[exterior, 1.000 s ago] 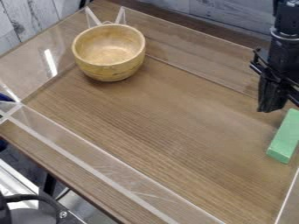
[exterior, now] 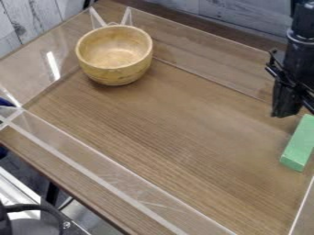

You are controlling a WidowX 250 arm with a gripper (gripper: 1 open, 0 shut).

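Note:
My gripper (exterior: 285, 108) hangs at the right edge of the table, dark and mostly side-on, with its fingertips close above a mint-green block (exterior: 296, 145). The block lies on the wooden table at the far right. I see nothing held between the fingers; whether they are shut is hard to make out. A yellow wooden bowl (exterior: 113, 72) sits at the upper left, far from the gripper.
The wooden table (exterior: 160, 147) is clear across its middle and front. A white object with two prongs (exterior: 112, 20) stands behind the bowl. Dark cables or hardware show at the lower left corner, off the table.

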